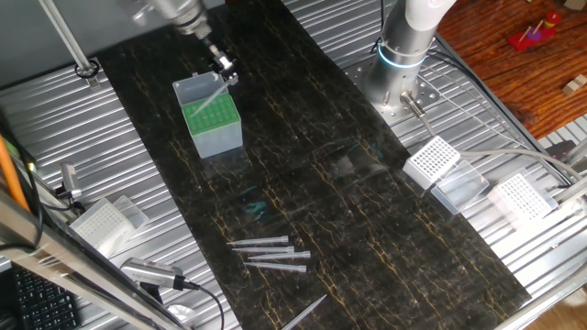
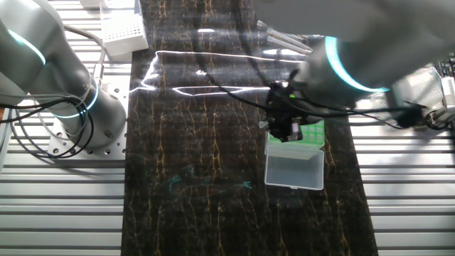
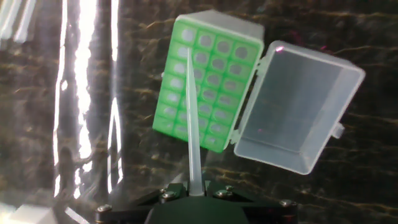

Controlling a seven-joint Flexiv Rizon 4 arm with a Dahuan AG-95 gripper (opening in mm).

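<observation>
A translucent box with a green, perforated rack top (image 1: 213,116) stands on the dark marbled board, its clear lid (image 1: 201,88) swung open. My gripper is shut on the wide end of a long white pipette tip (image 3: 193,124). In exterior view 1 the gripper (image 1: 227,75) is above the lid side of the box, with the tip slanting down across the green top. From the wrist, the pointed end overlaps the rack's holes near the far end; whether it touches cannot be told. The arm blurs and partly covers the box (image 2: 306,134) in exterior view 2.
Several loose pipette tips (image 1: 275,252) lie toward the board's front, with another tip (image 1: 304,312) apart from them. White racks (image 1: 432,161) stand to the right, and one white rack (image 1: 103,226) to the left. The board's middle is clear.
</observation>
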